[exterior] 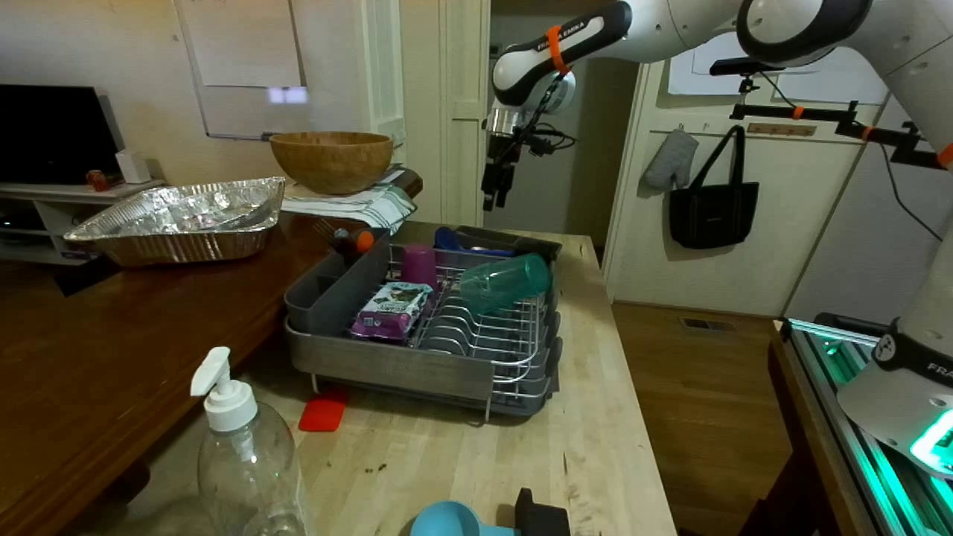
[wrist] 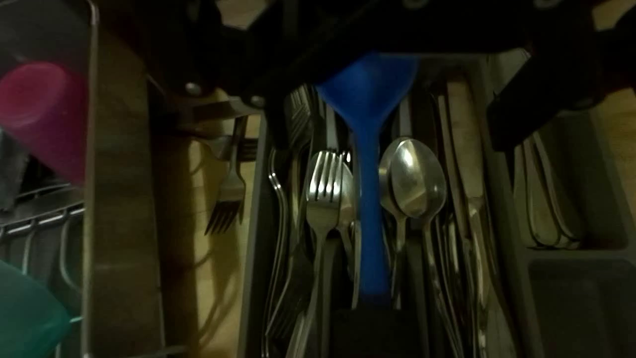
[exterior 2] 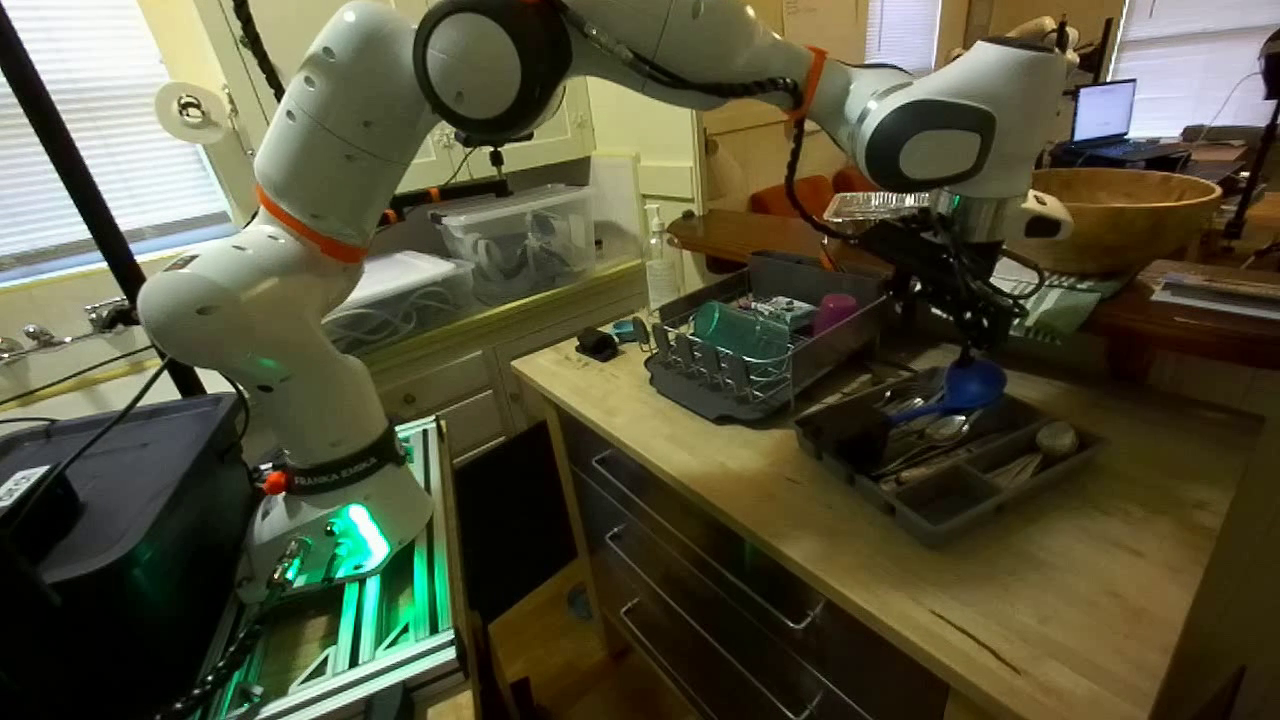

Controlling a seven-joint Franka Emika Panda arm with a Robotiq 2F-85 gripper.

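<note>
My gripper is open, its dark fingers (wrist: pixel 504 122) spread wide with nothing held between them. Beneath it in the wrist view, a blue spoon or ladle (wrist: pixel 370 179) lies lengthwise over the cutlery, its bowl partly covered by the gripper's body. In exterior view 2 the gripper (exterior 2: pixel 978 336) hangs just above the blue bowl (exterior 2: pixel 974 384); whether they touch I cannot tell. A grey cutlery tray (exterior 2: pixel 948 522) holds forks, knives and a pair of metal spoons (wrist: pixel 412 179). From exterior view 1, the gripper (exterior: pixel 496 189) appears above the far end of the counter.
Beside the tray stands a dish rack (exterior: pixel 402 357) with a teal cup (exterior: pixel 506 284), a purple cup (exterior: pixel 419 265) and a purple package (exterior: pixel 391 311). Loose forks (wrist: pixel 229 197) lie between rack and tray. The counter's right part (exterior 2: pixel 1140 540) is clear in exterior view 2.
</note>
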